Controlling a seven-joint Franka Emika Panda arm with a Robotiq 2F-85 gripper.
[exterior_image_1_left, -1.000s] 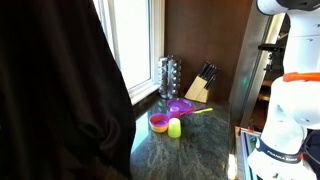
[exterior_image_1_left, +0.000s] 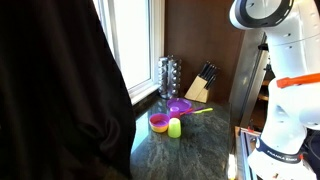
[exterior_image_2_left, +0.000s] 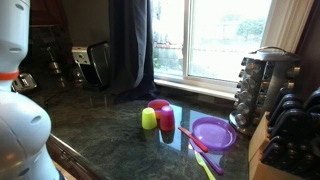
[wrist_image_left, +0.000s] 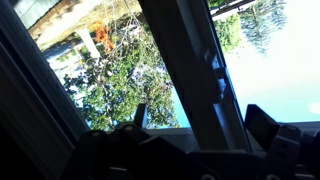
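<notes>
My gripper shows only in the wrist view, as two dark fingertips standing wide apart with no object between them; behind them are a window and trees outside. On the dark counter sit a yellow-green cup (exterior_image_2_left: 149, 119) and, beside it, a red-pink cup (exterior_image_2_left: 167, 119). A bowl (exterior_image_1_left: 159, 122) with a pink and orange look is close by. Further along lies a purple plate (exterior_image_2_left: 213, 132). Several utensils are near it, among them a red one (exterior_image_2_left: 192, 139) and a yellow-green one (exterior_image_2_left: 202, 165). The gripper is outside both exterior views.
A spice rack (exterior_image_1_left: 169, 76) stands by the window, and a knife block (exterior_image_1_left: 200, 88) is at the counter's far end. A dark curtain (exterior_image_2_left: 135, 50) hangs beside the window. Bare counter (exterior_image_2_left: 100, 125) lies left of the cups.
In exterior view 1 the upper part of my arm has come further into view at the top right. The things on the counter have stayed put.
</notes>
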